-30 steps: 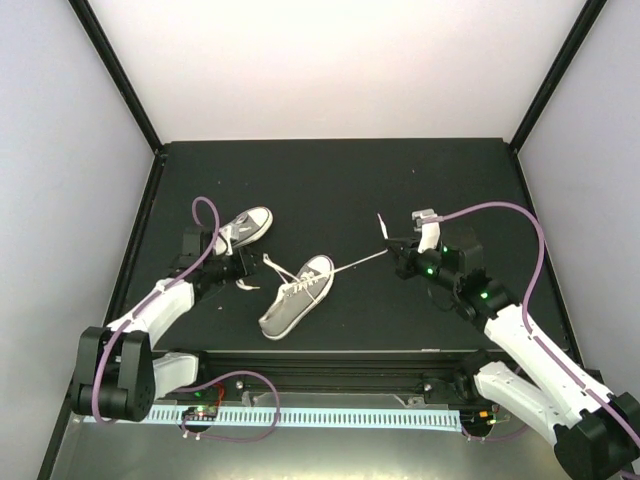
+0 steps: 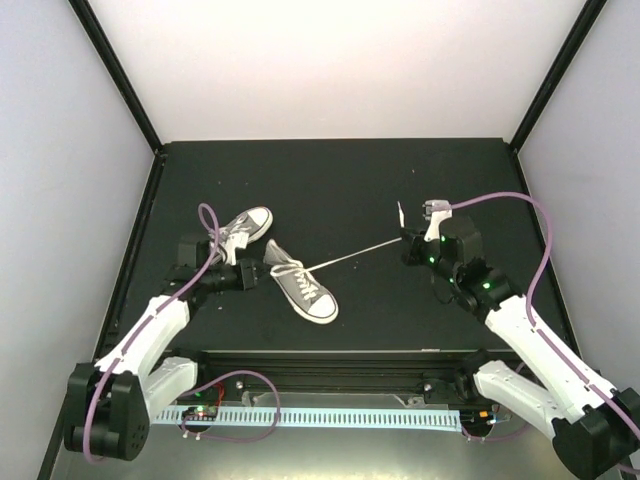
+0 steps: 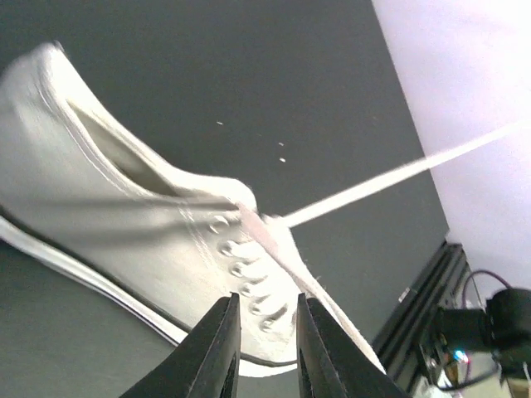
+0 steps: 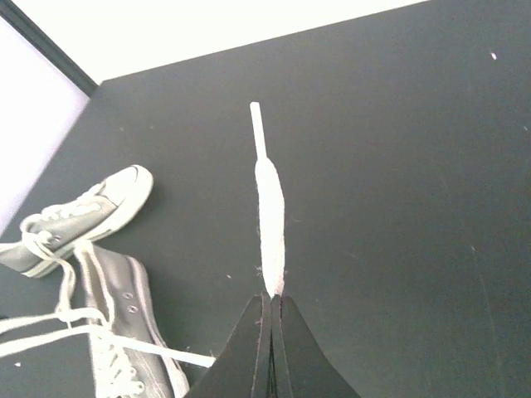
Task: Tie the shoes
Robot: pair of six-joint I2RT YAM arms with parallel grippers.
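A grey sneaker with white laces lies mid-table, its toe toward the front right. One lace stretches taut toward my right gripper, which is shut on a lace whose white end stands up above the fingertips. My left gripper is shut at the shoe's other side, where a lace runs toward it; in the left wrist view the point of grip is hard to see. A second grey sneaker lies behind, partly hidden by the left arm in the top view.
The black table is clear at the back and around the middle right. Frame rails border the sides, and the table's front edge lies below the near shoe.
The near shoe has swung round so its toe points front right. Both grippers have moved slightly apart, the left downward and right, the right one rightward, with the lace stretched between.
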